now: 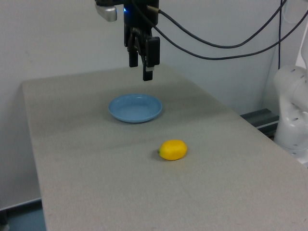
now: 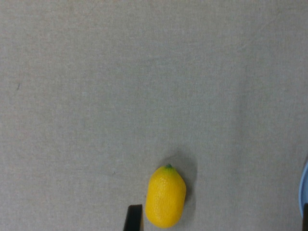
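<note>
A yellow lemon (image 1: 173, 149) lies on the cloth-covered table, in front of and right of a blue plate (image 1: 135, 107). My gripper (image 1: 140, 70) hangs above the back of the table, over the plate's far side in the top view, open with nothing visible between its fingers. In the wrist view the lemon (image 2: 165, 197) sits low in the middle between the open fingers, well below them, and the plate's rim (image 2: 302, 190) shows at the right edge.
The table (image 1: 96, 183) is otherwise clear. A white robot part (image 1: 291, 110) stands beyond the right edge, and black cables arc across the upper right.
</note>
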